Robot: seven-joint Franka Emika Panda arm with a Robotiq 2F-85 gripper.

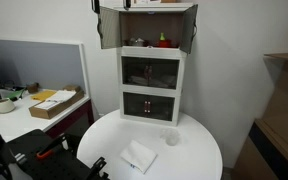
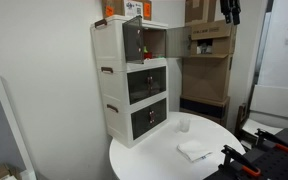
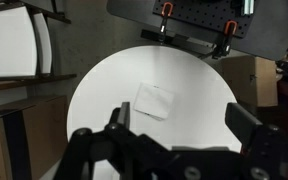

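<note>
My gripper is open, its dark fingers spread along the bottom of the wrist view with nothing between them. It hangs high above the round white table; exterior view 2 shows the gripper at the top right. On the tabletop lies a folded white cloth, a pale square in the wrist view, well below the fingers. A whitish cup stands on the table right of a white cabinet. I cannot make out the cup in the wrist view.
The cabinet's top compartment has its doors swung open, with a red item and others inside. Its two lower compartments are closed. A cardboard box stands on the left desk. Much of the tabletop is clear.
</note>
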